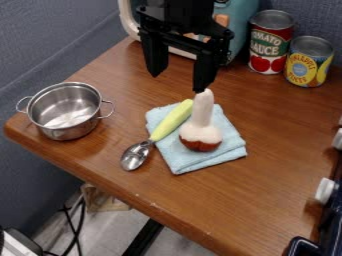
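My black gripper [179, 71] hangs open at the top centre, above the table and over the items, with nothing between its fingers. Below it a light blue cloth [225, 156] lies on the wooden table [241, 200]. On the cloth are a yellow-green elongated object [171, 120] and a pale upright piece with a brown base [202, 130]. A metal spoon [135, 156] lies at the cloth's left edge, and a steel pot [64, 112] with two handles stands at the left.
A tomato sauce can [269, 48] and a yellow can [309, 64] stand at the back right, beside a teal appliance [230, 24]. A dark object with white knobs [323, 190] is at the right edge. The front right of the table is clear.
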